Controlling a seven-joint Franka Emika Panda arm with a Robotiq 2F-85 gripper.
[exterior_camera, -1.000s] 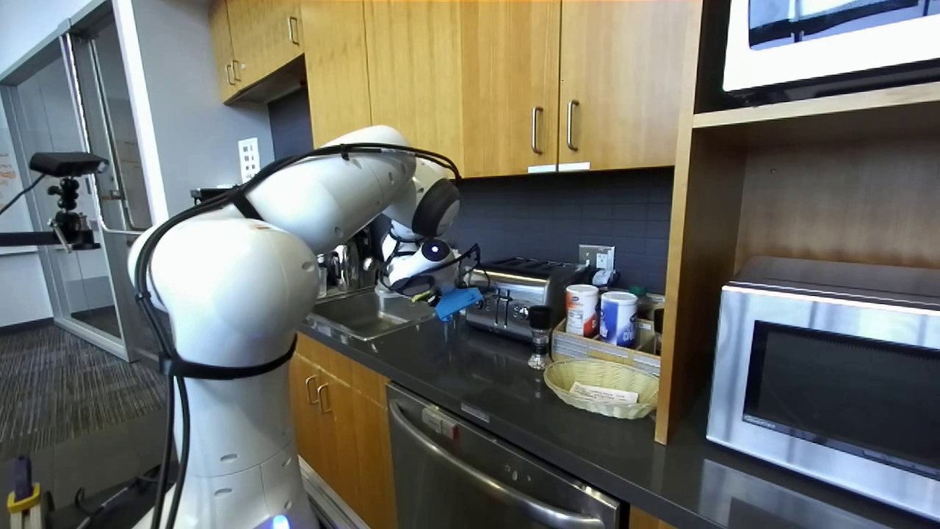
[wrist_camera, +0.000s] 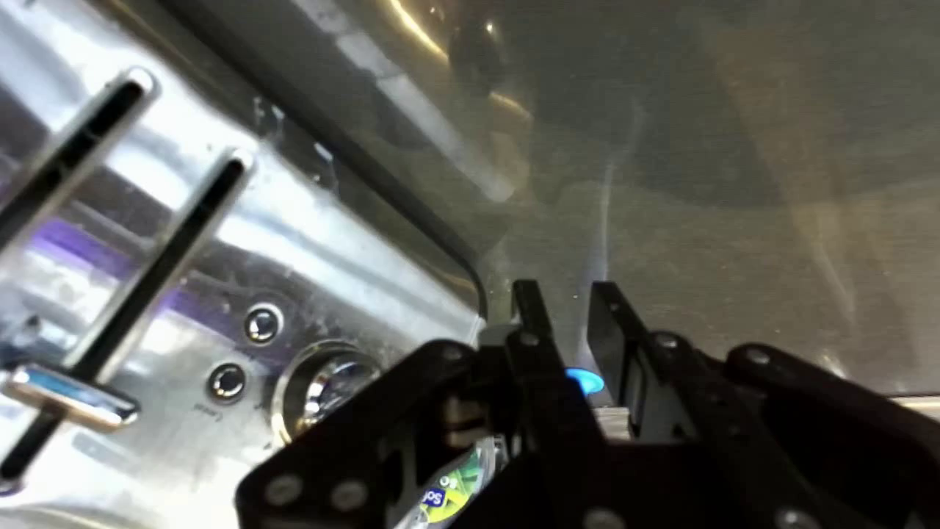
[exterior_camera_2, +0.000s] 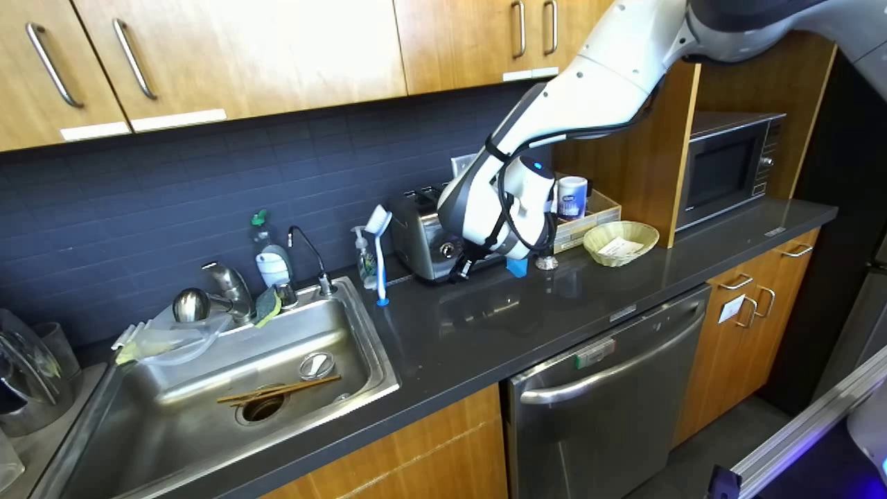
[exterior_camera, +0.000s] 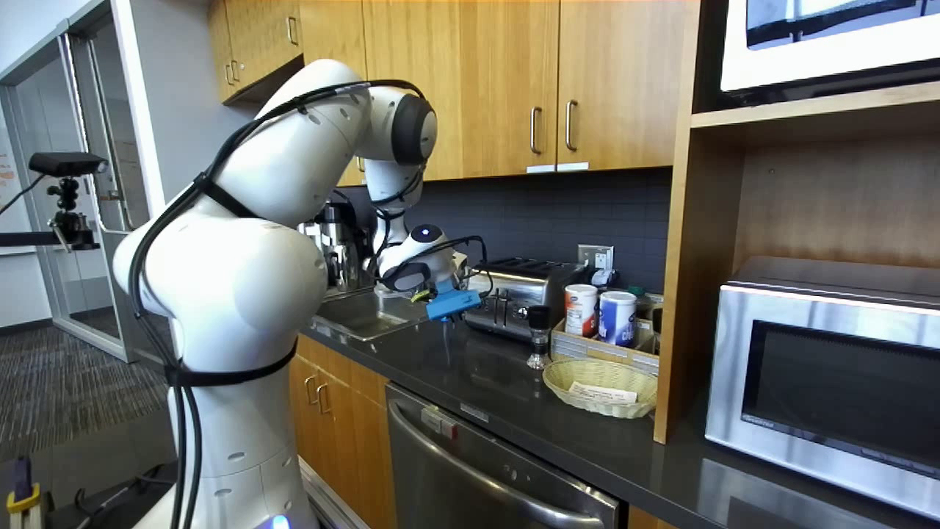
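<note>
My gripper is low over the dark counter [wrist_camera: 758, 203], in front of the toaster [wrist_camera: 203, 291]. Its black fingers stand a narrow gap apart. Nothing shows between the fingertips, but the deeper part of the gap is dark, so I cannot tell whether something is held there. A blue round foot [wrist_camera: 585, 380] shows through the gap; it looks like the base of the blue-and-white brush [exterior_camera_2: 380, 249]. That brush stands upright on the counter by the sink, apart from my gripper [exterior_camera_2: 463, 267] in exterior view 2.
A soap bottle [exterior_camera_2: 365, 259] stands beside the brush. The sink [exterior_camera_2: 384, 374] lies to the left in exterior view 2, with chopsticks [exterior_camera_2: 278, 391] inside. A pepper grinder [exterior_camera: 538, 336], a box of canisters [exterior_camera: 608, 351] and a basket [exterior_camera: 601, 388] stand right of the toaster. The front counter is clear.
The arm's upper links have swung up and back, the elbow now higher and further left. The wrist end stays near the toaster, but has shifted over the counter and turned. The objects on the counter have not moved.
</note>
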